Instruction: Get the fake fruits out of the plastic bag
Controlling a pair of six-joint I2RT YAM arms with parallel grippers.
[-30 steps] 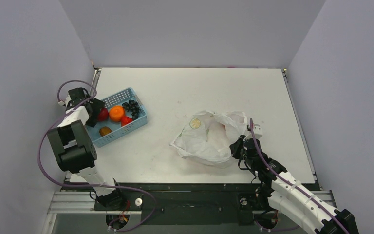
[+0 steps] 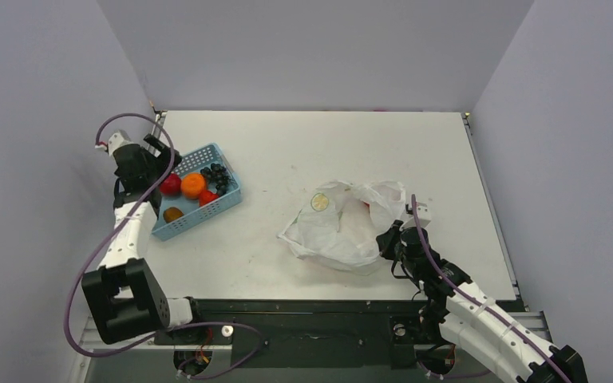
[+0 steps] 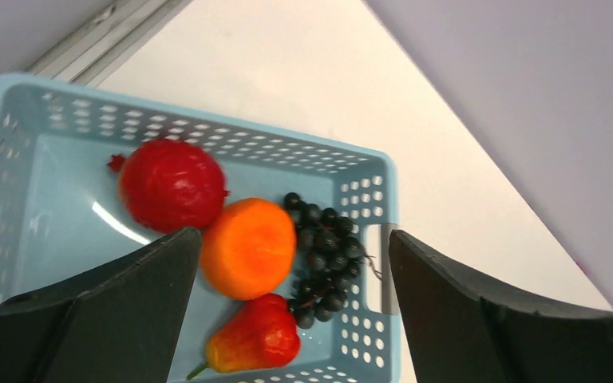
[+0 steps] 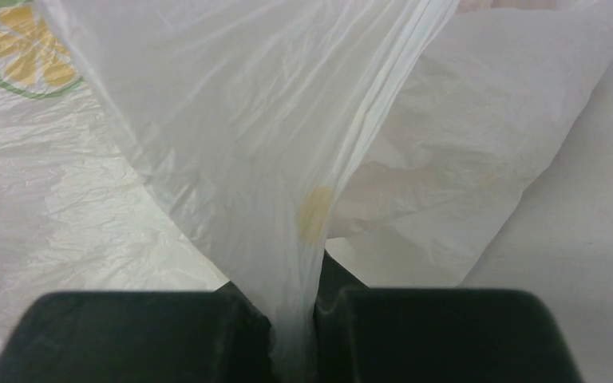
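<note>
A white plastic bag (image 2: 327,231) with a printed lemon slice lies on the right half of the table, its mouth spread. My right gripper is shut on the bag's edge, pinched thin between the fingers. A bit of red shows inside the bag's far right part in the top view; what it is, I cannot tell. My left gripper hangs open and empty above the blue basket (image 2: 222,209). In that basket lie a pomegranate (image 3: 172,183), an orange (image 3: 247,247), dark grapes (image 3: 326,255), a red pepper-like fruit (image 3: 255,339) and a brown kiwi-like fruit (image 2: 173,215).
Bare white table (image 2: 303,144) stretches behind the bag and between basket and bag. Grey walls close in the left, back and right sides. A purple cable (image 2: 80,271) loops along the left arm.
The left arm has risen from the basket's left end, its gripper now higher over it. The pomegranate shifted slightly toward the orange and stayed in the basket. The right arm and bag are still.
</note>
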